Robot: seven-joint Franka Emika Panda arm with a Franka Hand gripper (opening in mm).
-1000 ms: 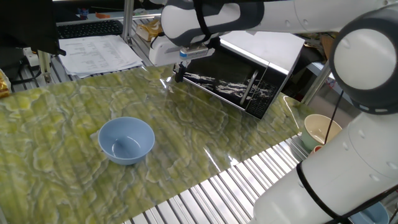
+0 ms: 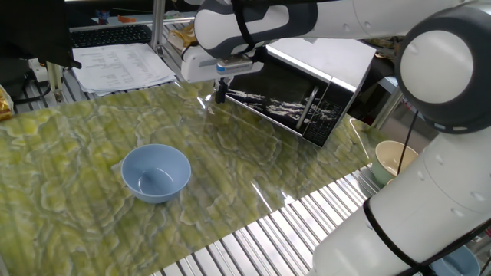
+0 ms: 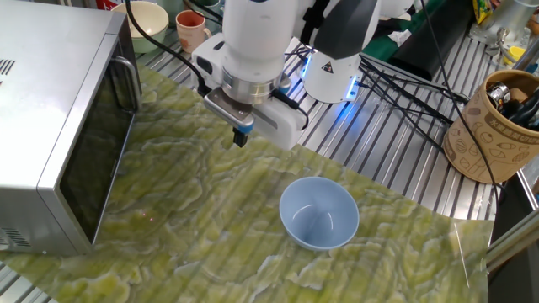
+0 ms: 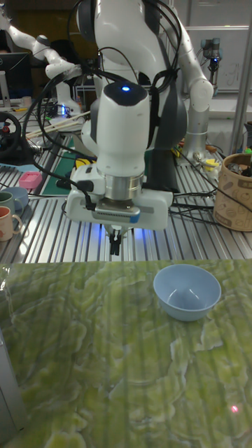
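A light blue bowl (image 2: 156, 173) stands upright and empty on the green marbled mat (image 2: 69, 207). It shows in the second exterior view too, as a blue bowl (image 3: 319, 213) right of the gripper. My gripper (image 4: 115, 244) points down with its dark fingers close together, shut, and nothing shows between them. In the second exterior view the gripper (image 3: 241, 137) hangs above the mat, between the microwave and the bowl, apart from both. From the first exterior view the gripper (image 2: 220, 93) appears in front of the microwave (image 2: 288, 96), whose door is closed.
Beside the mat, near the arm's base, are a cream-and-green bowl (image 3: 145, 25) and a pink mug (image 3: 192, 30). A patterned brown bucket (image 3: 493, 126) of utensils stands on the slatted metal table. Most of the mat around the blue bowl is clear.
The arm has shifted slightly to the left in the first exterior view. The blue bowl and microwave have stayed where they were.
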